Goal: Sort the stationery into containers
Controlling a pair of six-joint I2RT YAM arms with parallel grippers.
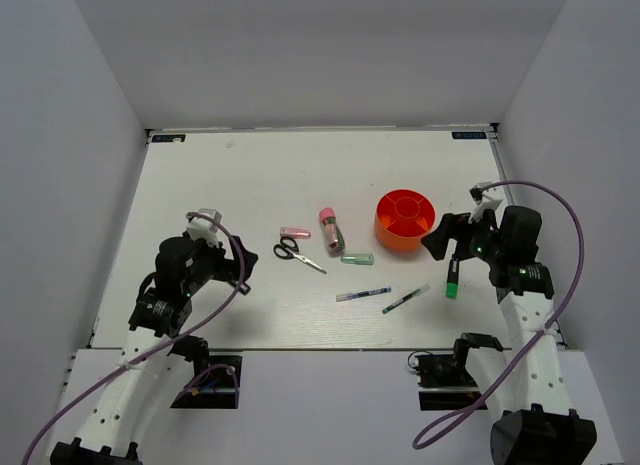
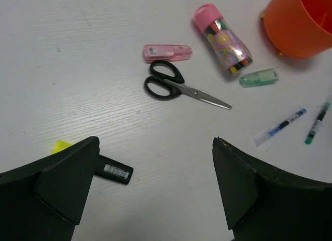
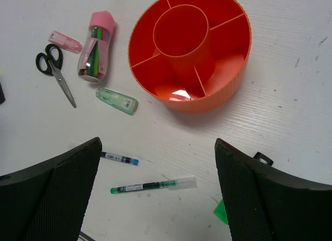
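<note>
An orange divided container [image 1: 404, 235] stands right of centre, empty in the right wrist view [image 3: 223, 83]. Left of it lie scissors [image 2: 163, 88], a pink item [image 2: 167, 52], a pink-capped bottle of coloured pens [image 2: 223, 39] and a green item [image 2: 258, 78]. Below lie a blue pen [image 1: 363, 293] and a green pen [image 1: 405, 299]. A black-and-yellow marker [image 2: 114, 168] is under my left gripper, which stands open and empty at the table's left. My right gripper is open above the right side, near a black-and-green marker [image 1: 452, 288].
The back half of the white table [image 1: 280, 165] is clear. High walls surround the table at the back and sides.
</note>
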